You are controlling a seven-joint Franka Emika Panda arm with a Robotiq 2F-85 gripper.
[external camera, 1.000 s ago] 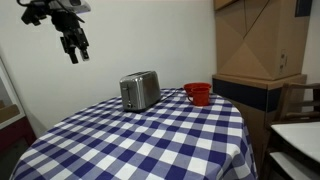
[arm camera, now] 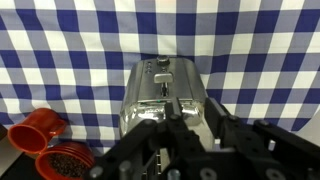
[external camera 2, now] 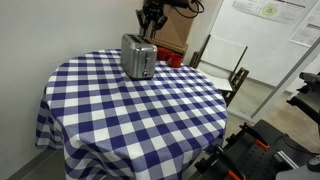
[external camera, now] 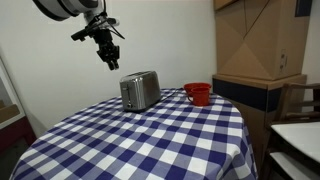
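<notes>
A silver toaster (external camera: pixel 140 90) stands upright on the checked tablecloth. Above and close to its left end in exterior view 1 hangs my gripper (external camera: pixel 113 66), pointing down, with air between it and the toaster. From the other side, the toaster (external camera 2: pixel 139 57) shows its front controls, while the arm covers the space just over its top. In the wrist view the toaster (arm camera: pixel 163 78) lies below my gripper. The dark fingers are apart, and no held object shows between them. Part of the toaster's top is hidden behind the gripper.
Two red cups (external camera: pixel 199 94) stand just beyond the toaster; one red cup (arm camera: pixel 66 160) has dark contents. Blue-and-white checked tablecloth (external camera 2: pixel 110 105) lies bare across the near part of the table. Cardboard boxes (external camera: pixel 245 40) stand behind.
In exterior view 1 my gripper has moved right and somewhat lower, from clear air at the left to near the toaster. Toaster and cups have stayed put.
</notes>
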